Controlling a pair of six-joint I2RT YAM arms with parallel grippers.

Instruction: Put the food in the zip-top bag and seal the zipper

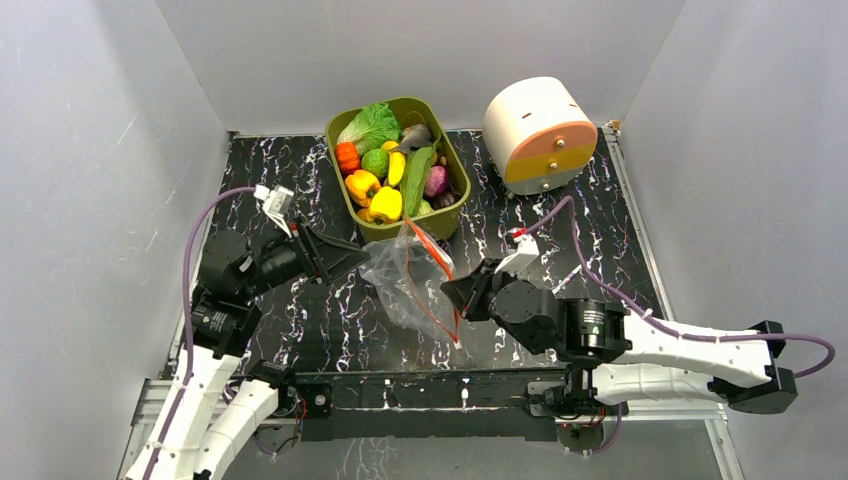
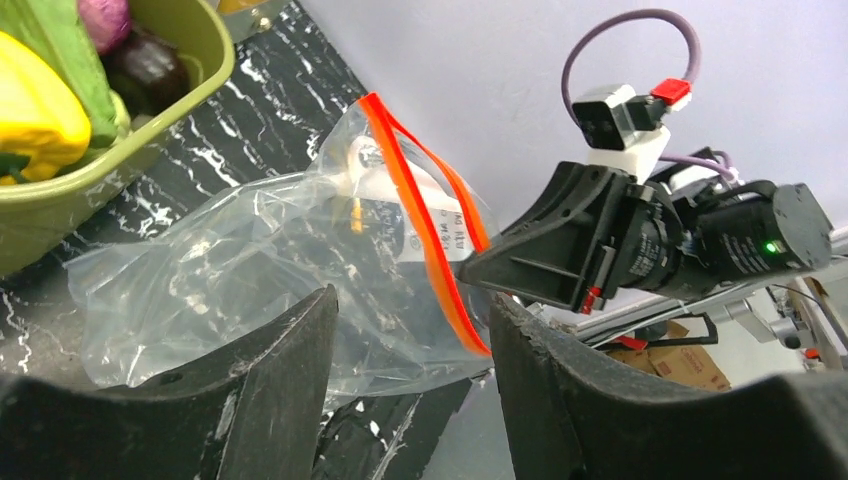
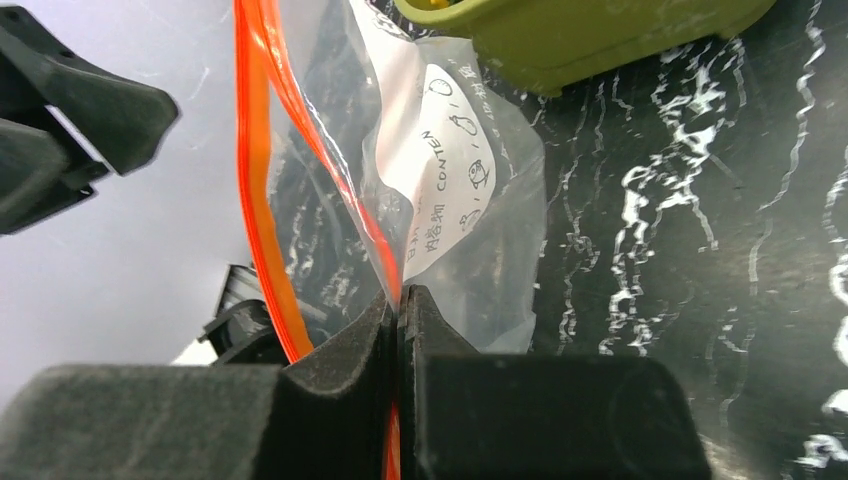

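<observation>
The clear zip top bag (image 1: 408, 280) with its orange zipper hangs from my right gripper (image 1: 450, 295), which is shut on its edge; in the right wrist view the bag (image 3: 460, 200) runs down between the closed fingertips. My left gripper (image 1: 350, 258) stands part open just left of the bag, with nothing visible between its fingers. The food, including a yellow pepper (image 1: 385, 205), lettuce (image 1: 368, 126) and a purple onion (image 1: 435, 181), lies in the green bin (image 1: 452, 210) behind the bag.
A white cylindrical container (image 1: 535, 120) with an orange and yellow front stands at the back right. Dark marble tabletop (image 1: 300, 330) is bare at the front left and right of the bag. Grey walls border the table at back and sides.
</observation>
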